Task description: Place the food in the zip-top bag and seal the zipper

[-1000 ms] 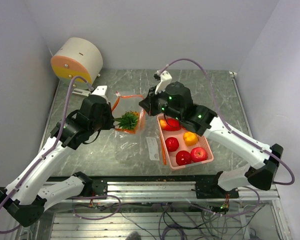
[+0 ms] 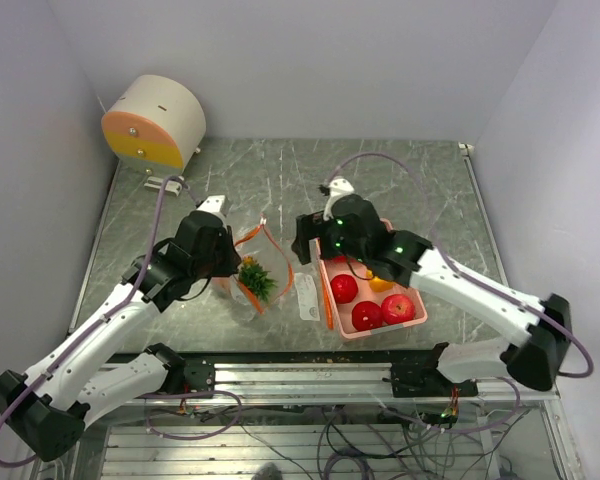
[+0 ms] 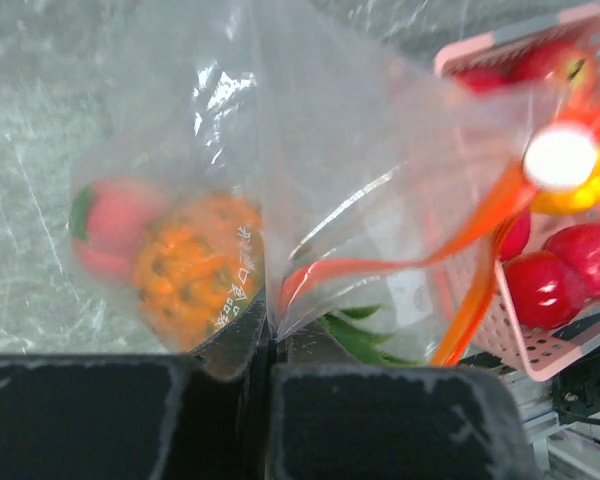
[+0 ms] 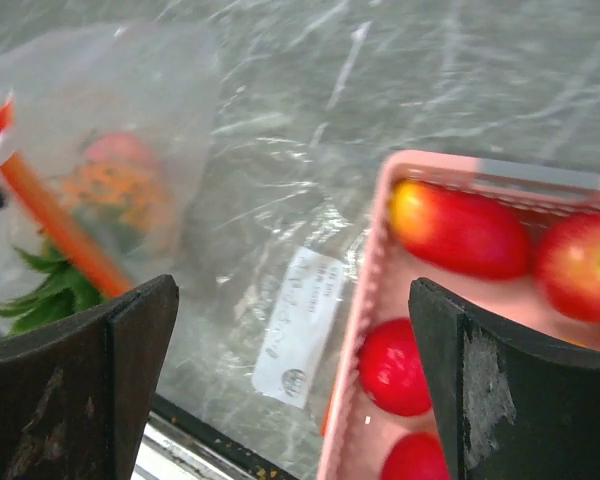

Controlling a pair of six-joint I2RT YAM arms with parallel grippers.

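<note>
The clear zip top bag [image 3: 350, 150] has an orange zipper edge with a white slider [image 3: 561, 156]. My left gripper is shut on the bag's rim. Inside the bag lie a pineapple [image 3: 195, 265] with green leaves and a pink-red fruit [image 3: 120, 225]; in the top view the leaves [image 2: 257, 280] show at the bag's mouth, which gapes. My right gripper stands open above the table, between the bag and the basket, with nothing between its fingers. A pink basket [image 4: 342, 400] holds several red fruits and a yellow one [image 2: 378, 283].
A white label [image 4: 300, 320] lies flat on the table between bag and basket. At the back left stands a cream, rounded box [image 2: 160, 115] with an orange and yellow front. The grey table [image 2: 280, 180] is otherwise clear toward the back.
The right gripper, close to the bag's far rim a second ago, now stands apart from it and open. The left gripper has moved a little toward the front, with the bag.
</note>
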